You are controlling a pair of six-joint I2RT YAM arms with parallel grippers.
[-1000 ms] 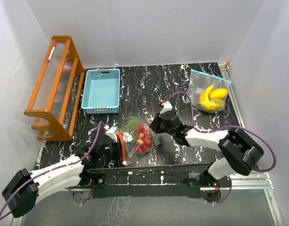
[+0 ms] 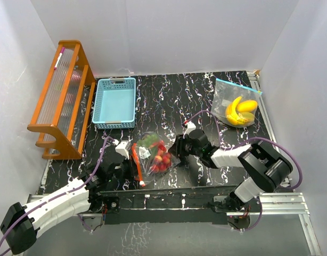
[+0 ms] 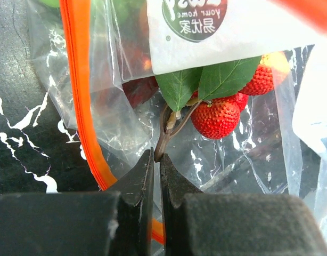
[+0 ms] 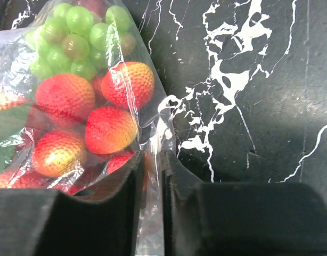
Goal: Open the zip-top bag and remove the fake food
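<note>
A clear zip bag [image 2: 162, 172] with an orange top strip [image 3: 84, 128] lies at the front middle. Red lychee-like fruit [image 3: 217, 118] with green leaves and a brown stem [image 3: 164, 140], along with green grapes [image 4: 73, 40], show inside it. At the bag's mouth, my left gripper is shut on the stem. On the opposite end, my right gripper is only narrowly open, the bag's plastic edge between its fingers. A firm hold there does not show.
An empty blue basket [image 2: 115, 125] stands at the back left beside a wooden rack [image 2: 57, 130]. Another bag [image 2: 219, 96], with a banana and other yellow fruit inside, lies at the back right. Between basket and that bag the dark table [image 2: 171, 96] is clear.
The left gripper shifted slightly left at the bag's mouth. My right gripper has moved down toward the bag's right end, and its fingers have drawn closer together.
</note>
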